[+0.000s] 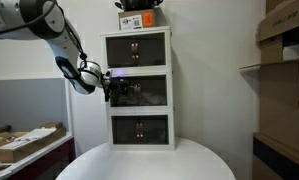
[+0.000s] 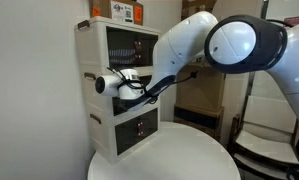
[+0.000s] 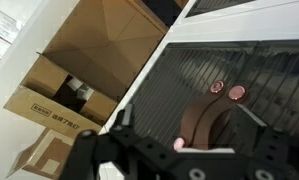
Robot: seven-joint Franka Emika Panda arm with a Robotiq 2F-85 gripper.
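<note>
A white cabinet (image 1: 171,120) of three stacked tiers with dark double doors stands on the round white table. My gripper (image 1: 115,88) is at the left side of the middle tier's dark doors (image 1: 149,91). In the wrist view the gripper is open, its dark fingers (image 3: 126,116) spread to either side. Between and beyond them show two curved brown door handles (image 3: 194,112) with round reddish ends. Part of the handles is hidden behind the gripper, and contact with them cannot be made out. The middle doors look closed.
An orange-and-white box (image 1: 137,20) sits on the cabinet. The white round table (image 1: 149,165) is clear in front. Cardboard boxes (image 1: 284,105) stand at the right, and an open carton (image 1: 27,146) lies on the left desk.
</note>
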